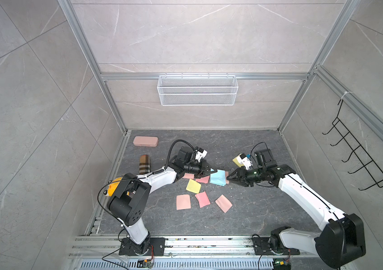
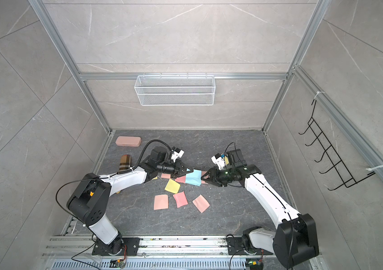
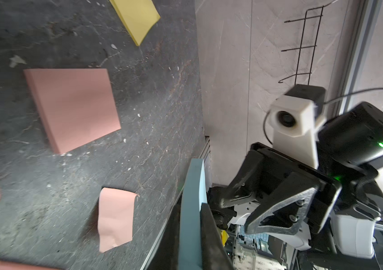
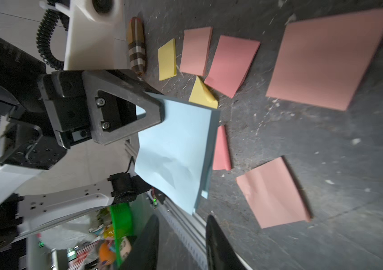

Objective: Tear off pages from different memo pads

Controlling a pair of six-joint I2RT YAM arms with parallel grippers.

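A light blue memo pad (image 4: 178,139) hangs above the table between my two arms. My left gripper is shut on one edge of it, the pad's thickness between its fingers. Its lower sheets bow outward near the free corner in the right wrist view. On the pad's other side, my right gripper is open, with nothing visible between its spread fingers. Lying on the table are a pink pad (image 3: 76,105), a darker pink pad (image 4: 232,63) and a yellow pad (image 3: 137,15).
Loose sheets lie toward the front: yellow (image 1: 193,186), pale pink (image 1: 183,202), deeper pink (image 1: 202,199) and creased pink (image 1: 223,203). At the left are a brown plaid case (image 1: 144,164) and a pink case (image 1: 145,141). The front right of the table is clear.
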